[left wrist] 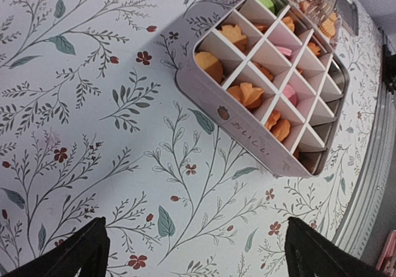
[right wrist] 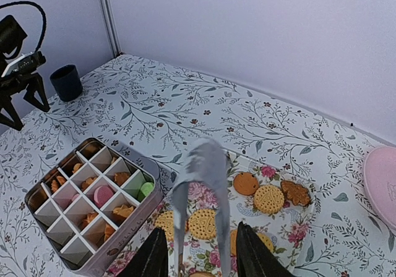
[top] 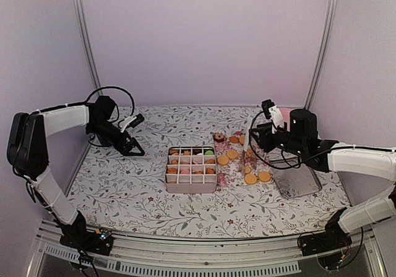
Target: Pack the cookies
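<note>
A pink divided box [top: 192,188] stands mid-table, with cookies in many of its compartments; a green piece [right wrist: 146,190] fills one corner. To its right lies a floral mat [right wrist: 303,227] with loose round cookies [right wrist: 202,224]. My right gripper is shut on the pale, see-through tongs [top: 245,142], one finger outside each arm, tips down among the cookies. Part of a cookie [right wrist: 201,274] shows between the tong arms at the lower edge of the right wrist view; whether they touch it cannot be told. At the left, my left gripper [top: 137,136] hangs open and empty.
A metal tray [top: 298,184] lies right of the mat, under the right arm. The pink plate [right wrist: 380,178] is at the far right, a dark cup [right wrist: 66,83] at the back left. The table's front and left are free.
</note>
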